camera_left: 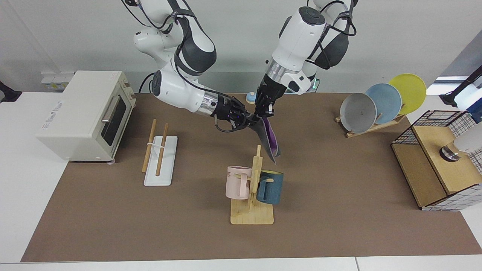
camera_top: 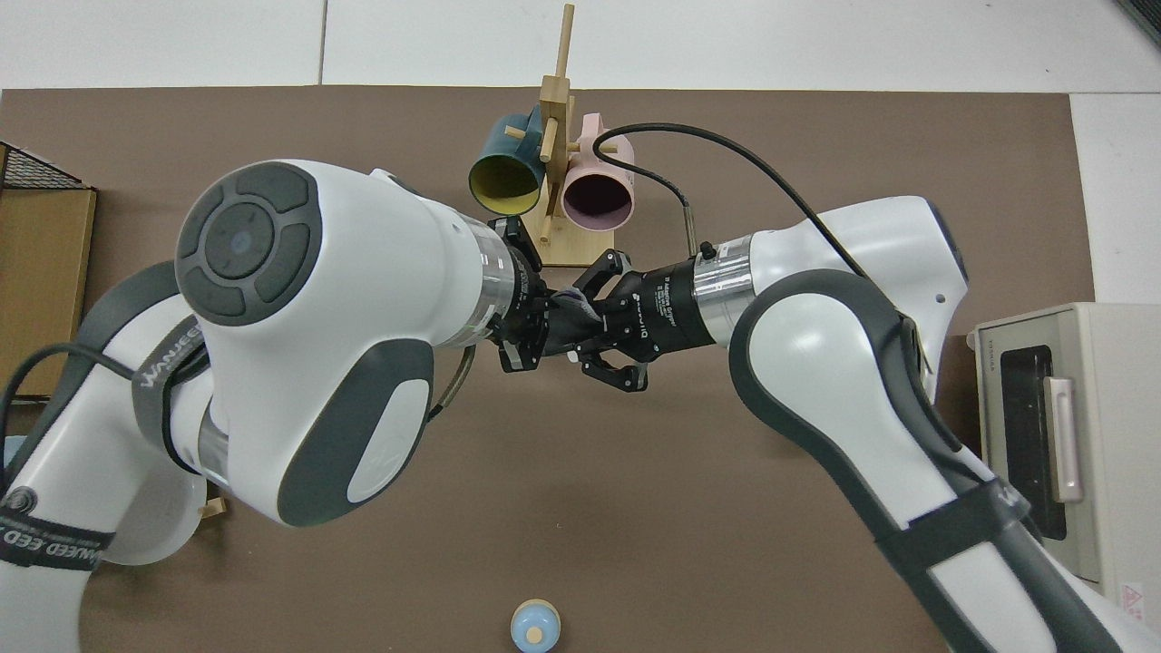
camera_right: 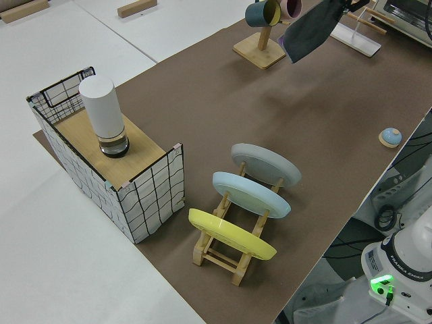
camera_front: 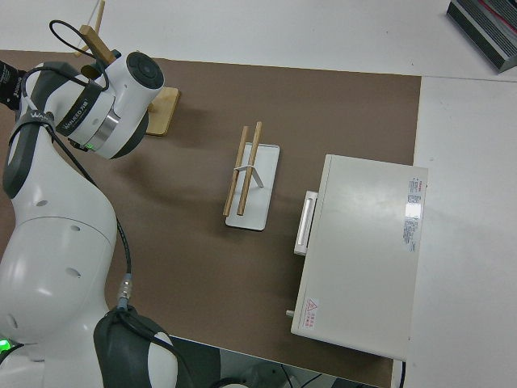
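Observation:
My two grippers meet at the table's middle, their wrists almost touching. The left gripper (camera_top: 512, 310) and right gripper (camera_top: 620, 316) are together around a folded grey cloth with purple lining (camera_left: 269, 137), which hangs below them in the left view and appears as a dark flap (camera_right: 310, 34) in the right view. Which fingers are closed on it is hidden by the wrists. A mug tree (camera_top: 555, 92) with a pink mug (camera_top: 599, 185) and a teal mug (camera_top: 506, 174) stands just beyond.
A white appliance (camera_left: 79, 122), a white wooden-post stand (camera_left: 153, 174), a plate rack with plates (camera_left: 359, 113), a wire shelf (camera_left: 420, 176) and a small blue button (camera_top: 534, 626) surround the arms. The front middle of the mat is clear.

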